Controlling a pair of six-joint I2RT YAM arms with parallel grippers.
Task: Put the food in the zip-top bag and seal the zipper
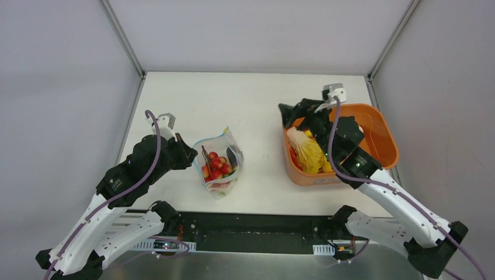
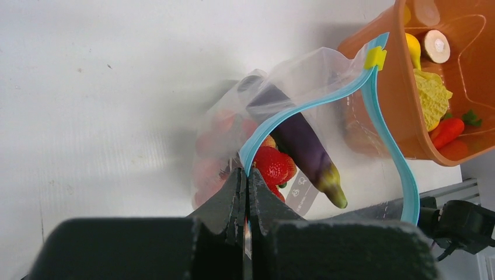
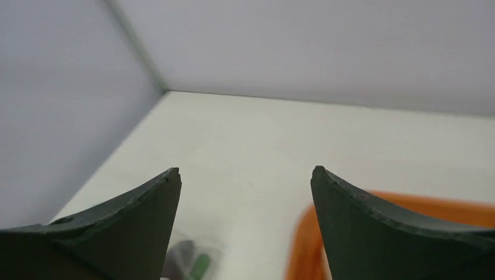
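The clear zip bag (image 1: 219, 184) stands open on the left half of the table, holding red produce (image 2: 269, 164) and an eggplant (image 2: 303, 149). My left gripper is shut on the bag's blue zipper rim at the near side; the yellow slider (image 2: 375, 58) sits at the far corner. My right gripper (image 1: 292, 111) stands open above the left back of the orange bin (image 1: 379, 131), which holds leafy yellow produce (image 1: 309, 154) and other food. The right wrist view is blurred.
The back of the white table (image 1: 233, 93) is clear. Walls enclose the back and sides.
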